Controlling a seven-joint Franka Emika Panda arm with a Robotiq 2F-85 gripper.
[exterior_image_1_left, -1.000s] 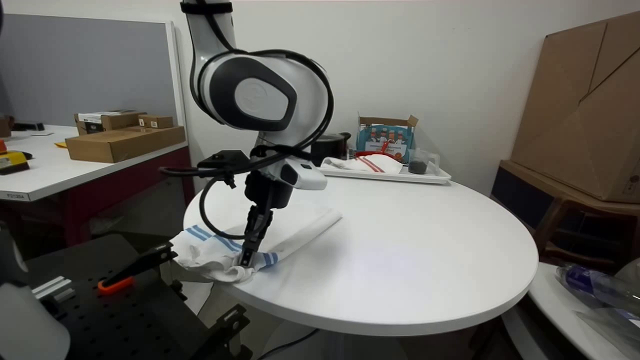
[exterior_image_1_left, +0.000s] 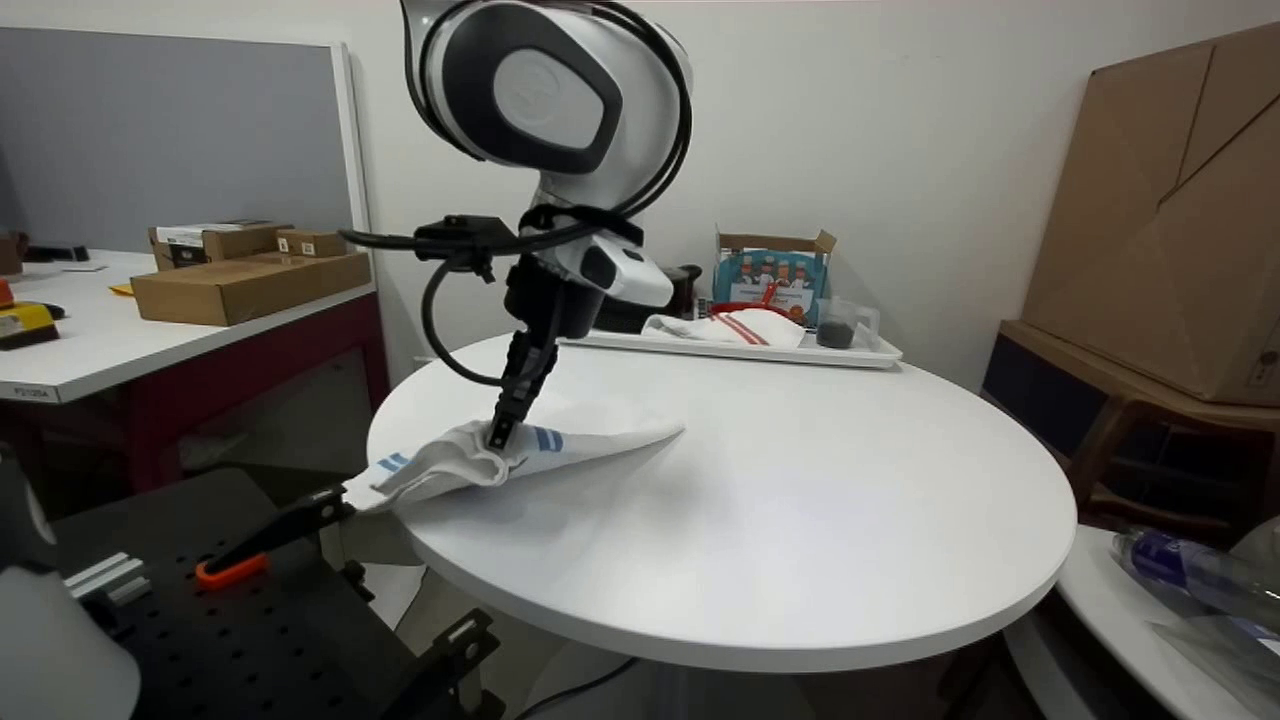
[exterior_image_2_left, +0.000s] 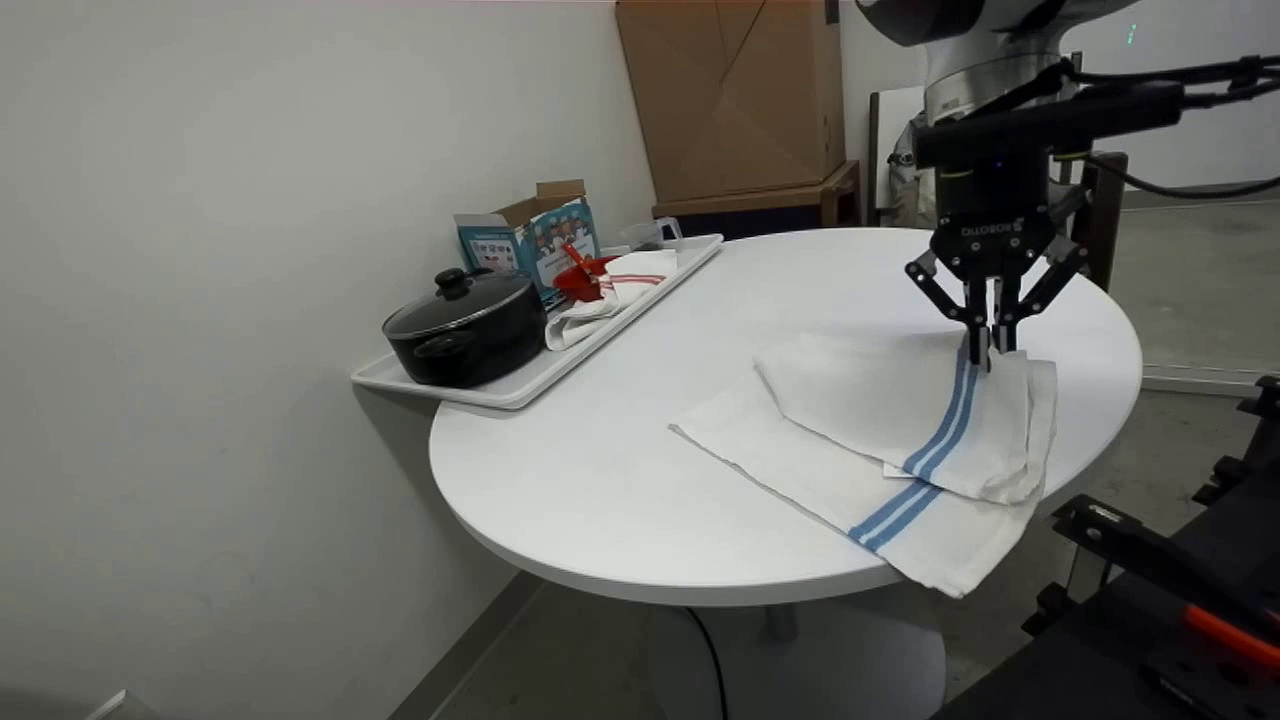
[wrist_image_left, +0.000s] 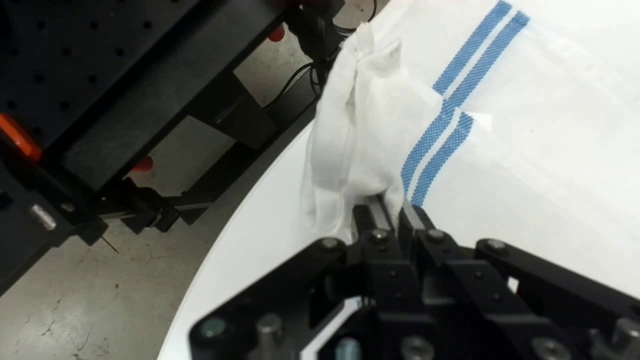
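Observation:
A white towel with blue stripes (exterior_image_2_left: 828, 480) lies folded over itself near the rim of the round white table (exterior_image_1_left: 780, 516). Its left end reaches the table's edge in exterior view 1. My gripper (exterior_image_1_left: 498, 438) is shut on a bunched part of the towel beside the blue stripes, and in exterior view 2 the gripper (exterior_image_2_left: 991, 354) points straight down at it. Seen from the wrist, the gripper pinches a crumpled fold of the towel (wrist_image_left: 384, 114), raised above the layer below. The fingertips are partly hidden by cloth.
At the back a white tray (exterior_image_2_left: 546, 382) bears a black pot (exterior_image_2_left: 468, 330), a box (exterior_image_1_left: 774, 278), a red-striped cloth (exterior_image_1_left: 732, 328) and a clear cup (exterior_image_1_left: 840, 324). A dark perforated platform (exterior_image_1_left: 204, 624) adjoins the near left edge. The table's right side is bare.
My gripper has risen and shifted slightly farther back across the table, drawing the held towel part with it. The towel's near edge has lifted and folded over.

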